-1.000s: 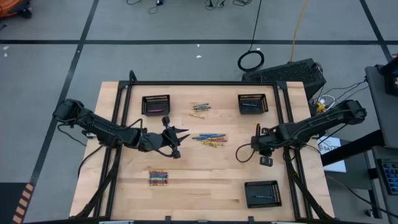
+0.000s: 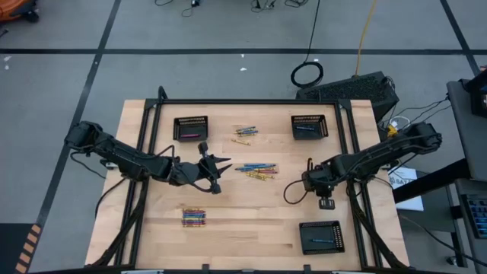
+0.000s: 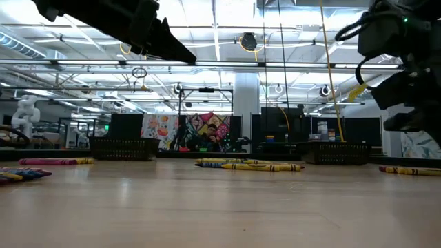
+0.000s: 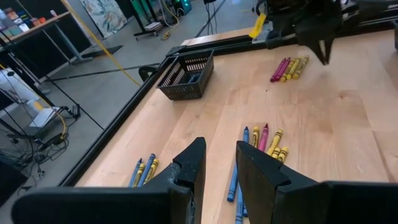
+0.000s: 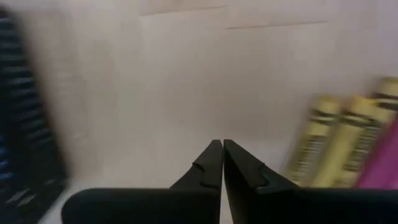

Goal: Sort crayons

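Observation:
Shut with nothing between its fingertips, my right gripper hangs over bare table. To its right in the right wrist view lie yellow crayons (image 5: pixel 341 140) and part of a magenta crayon (image 5: pixel 380 163), blurred. My left gripper is open and empty, near a centre pile of blue crayons (image 4: pixel 234 177), yellow crayons (image 4: pixel 275 142) and a magenta crayon (image 4: pixel 263 137). A back group of blue and yellow crayons (image 2: pixel 246 131) and a front-left row of mixed crayons (image 2: pixel 193 218) also rest on the table.
A back-left basket (image 2: pixel 176 131) holds a magenta crayon (image 2: pixel 190 135). Blue crayons lie in the back-right basket (image 2: pixel 325 129) and the front-right basket (image 2: pixel 303 238). Between the crayon groups the wooden table (image 2: pixel 251 217) is clear.
The right gripper has shifted. The left arm is still.

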